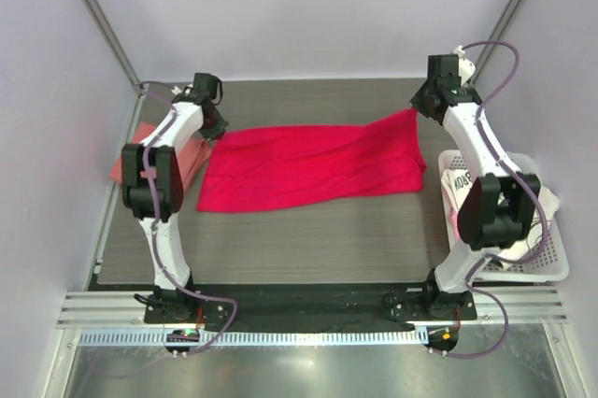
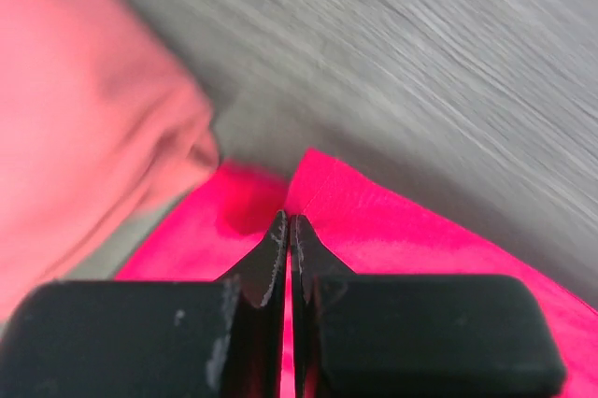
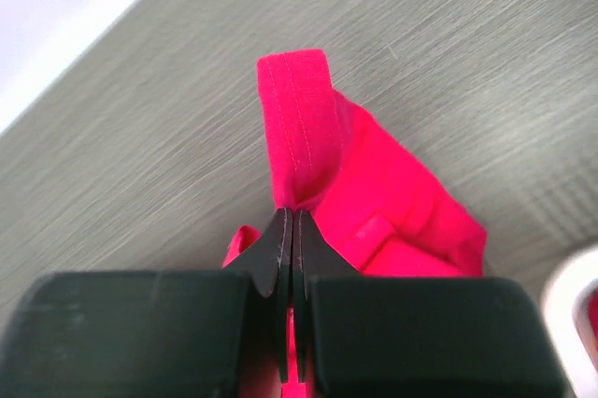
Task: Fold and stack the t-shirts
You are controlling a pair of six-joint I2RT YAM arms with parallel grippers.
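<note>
A bright pink-red t-shirt (image 1: 308, 164) stretches across the table between both arms, its far edge pulled nearly straight. At its far left corner my left gripper (image 1: 221, 130) is shut on the cloth; in the left wrist view a small peak of fabric (image 2: 332, 188) rises from between the closed fingertips. My right gripper (image 1: 418, 108) is shut on the far right corner and holds it raised. A folded flap of the shirt (image 3: 301, 127) sticks out beyond those fingers in the right wrist view. The right end of the shirt hangs in creases below.
A folded salmon-coloured cloth (image 1: 140, 146) lies at the left, partly under the left arm and close to the shirt. At the right stands a white basket (image 1: 556, 262) with several garments. Bare table (image 1: 308, 244) shows in front of the shirt.
</note>
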